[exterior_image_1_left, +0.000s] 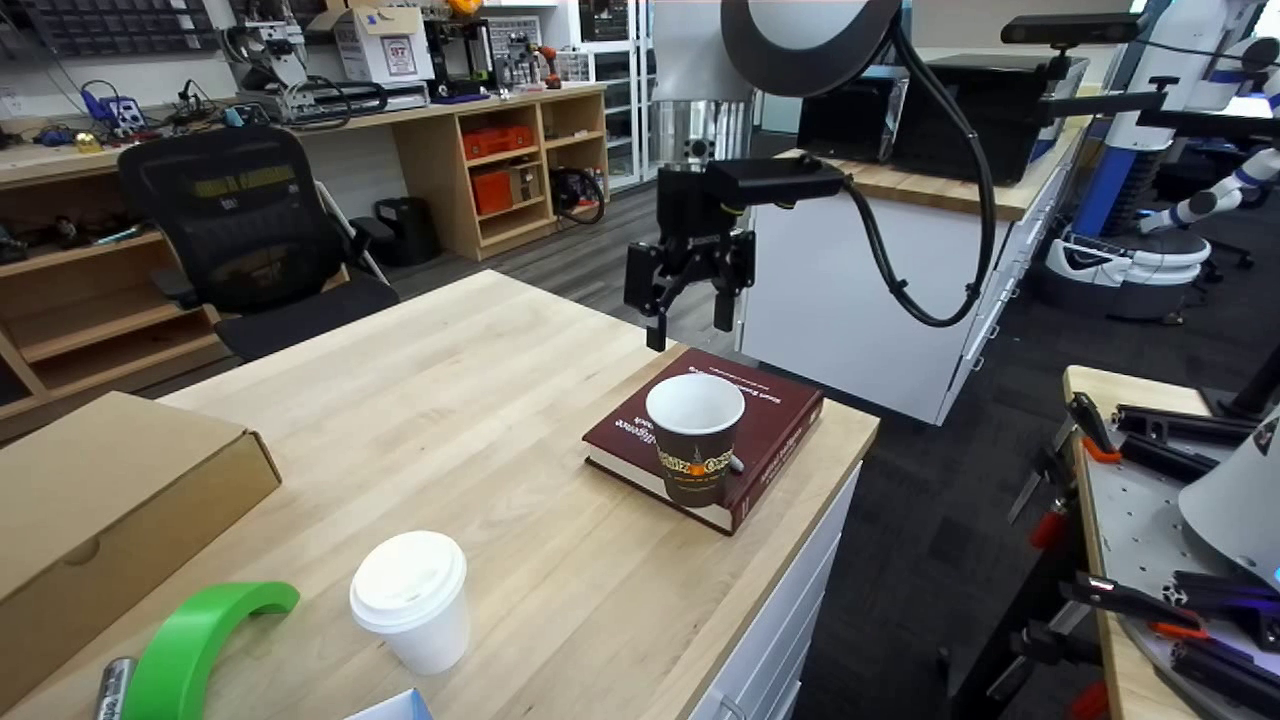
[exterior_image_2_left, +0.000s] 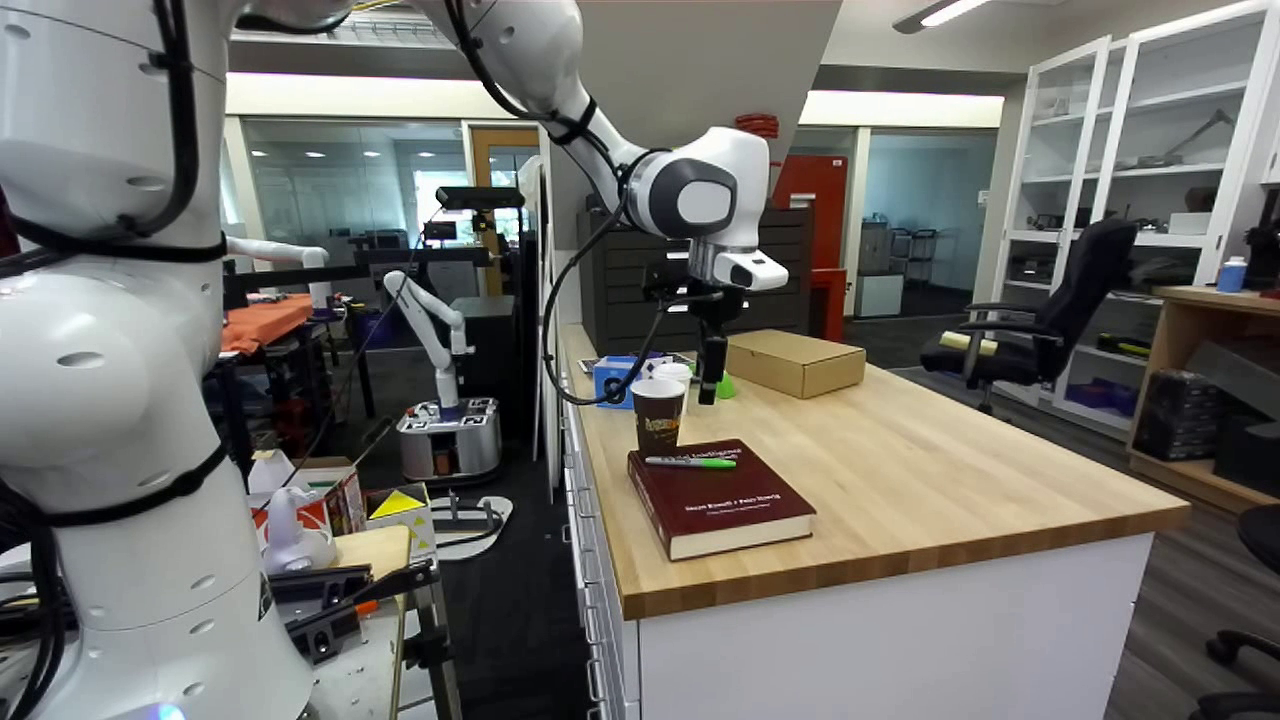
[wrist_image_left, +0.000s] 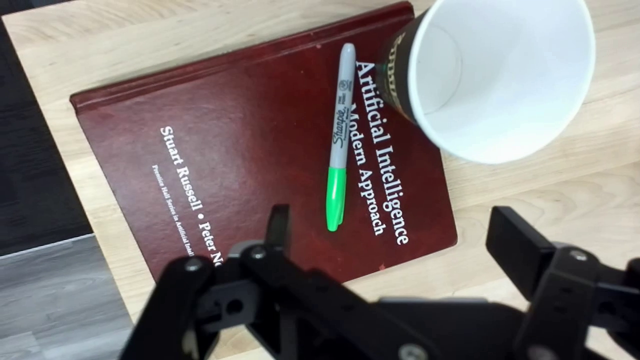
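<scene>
A dark red book (wrist_image_left: 252, 138) lies flat near the table's corner. Across its cover rests a grey marker with a green cap (wrist_image_left: 339, 138), while a dark paper cup (exterior_image_1_left: 696, 450) with a white inside stands upright on one end of the book. In the wrist view the cup (wrist_image_left: 498, 78) fills the upper right. My gripper is open, its fingers wide apart and nothing between them. It hangs above the book, clear of marker and cup. In exterior view 2 the gripper (exterior_image_2_left: 713, 384) appears from the side, with one finger hiding the other.
On the table (exterior_image_1_left: 480, 396) are also a white lidded cup (exterior_image_1_left: 411, 594), a green arch (exterior_image_1_left: 198, 648), a cardboard box (exterior_image_1_left: 120, 492) and a blue box (exterior_image_2_left: 614, 382). The middle of the tabletop is clear. The book sits close to the table's edges.
</scene>
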